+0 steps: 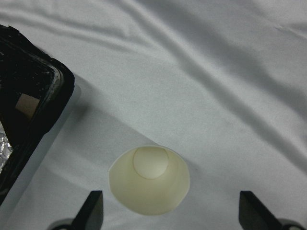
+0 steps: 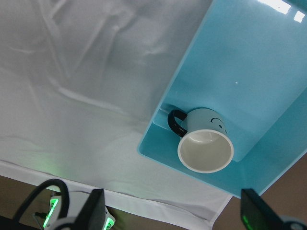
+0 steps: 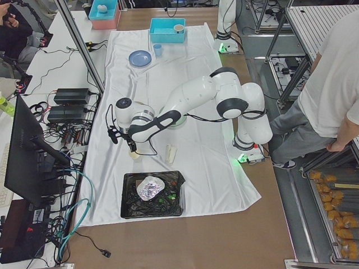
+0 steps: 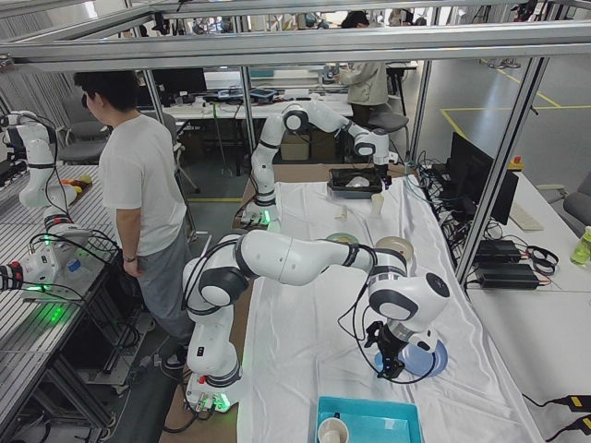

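My left gripper hovers open above a cream cup (image 1: 148,187), which stands beside the black-lined tray (image 1: 29,129) holding crumpled foil (image 3: 150,188). My right gripper is open above a blue bin (image 2: 240,62), where a white mug (image 2: 204,143) with a black handle sits in a corner. Neither has anything between its fingers.
A blue plate (image 3: 140,58) and blue cup (image 3: 158,49) lie toward the far end of the white cloth (image 3: 224,190). Plates near the middle are partly hidden by arms. A monitor (image 3: 33,157) and cables line one side; a person stands at the other.
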